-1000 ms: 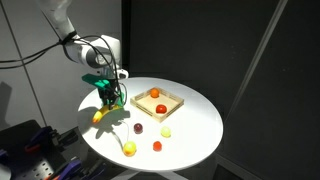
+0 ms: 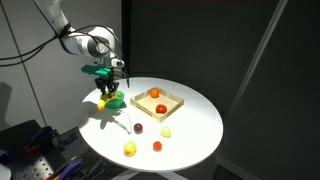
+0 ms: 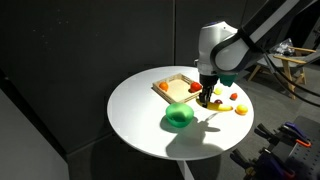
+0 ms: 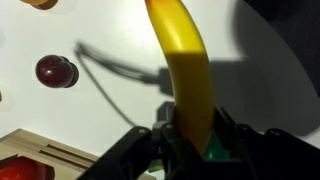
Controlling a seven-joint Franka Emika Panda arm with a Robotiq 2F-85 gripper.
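Observation:
A yellow banana (image 4: 188,62) is pinched in my gripper, which is shut on it and holds it above the white table. In exterior view 1 the banana (image 2: 102,103) hangs below the gripper (image 2: 108,93), just in front of a green bowl (image 2: 117,101). The second exterior view shows the green bowl (image 3: 180,115) to the left of the banana (image 3: 219,107). In the wrist view a bit of green bowl (image 4: 215,149) shows behind the fingers.
A wooden box (image 2: 172,99) holds a tomato (image 2: 161,108) and an orange (image 2: 154,92). On the table lie a dark plum (image 2: 138,129), a yellow-green fruit (image 2: 166,132), a small red one (image 2: 157,146) and an orange-yellow one (image 2: 130,149). The right side is free.
My arm has carried the banana up and back toward the green bowl. The other fruit and the box have stayed in place.

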